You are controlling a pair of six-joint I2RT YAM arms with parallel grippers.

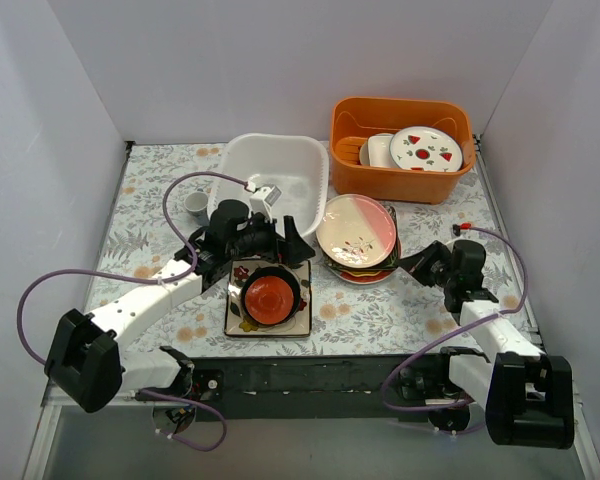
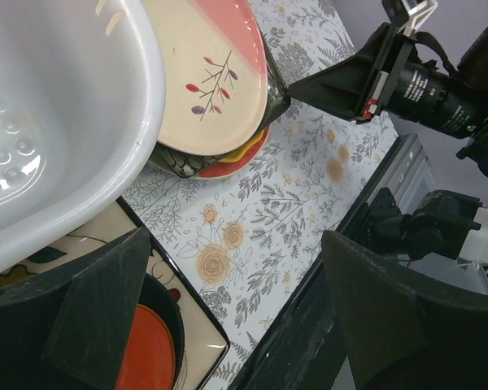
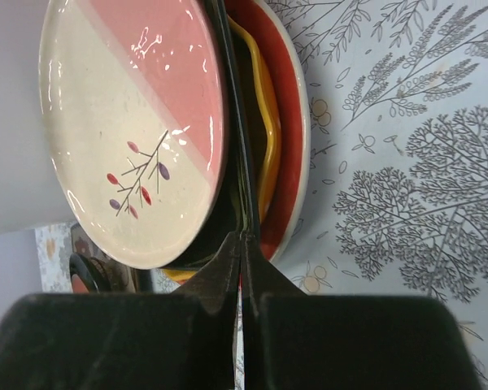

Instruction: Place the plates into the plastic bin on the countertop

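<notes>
A cream-and-pink plate [image 1: 356,230] tops a stack at the middle of the counter. Under it show a dark square-edged plate [image 3: 242,138], a yellow-edged piece [image 3: 268,130] and a red plate with a white rim [image 3: 297,154]. My right gripper is shut with nothing between its fingers; its tips are at the dark plate's edge, and the cream-and-pink plate lies outside them. My left gripper is open and empty, above the front right of the white plastic bin [image 1: 235,160]. An orange plastic bin [image 1: 410,185] stands behind the stack.
White plates [image 1: 425,150] stand in the orange bin. In front of the white bin, a square patterned plate [image 1: 298,325] carries a dark bowl [image 1: 252,312] with a red inside. A white mug [image 1: 196,204] stands left. Bare counter lies front right of the stack.
</notes>
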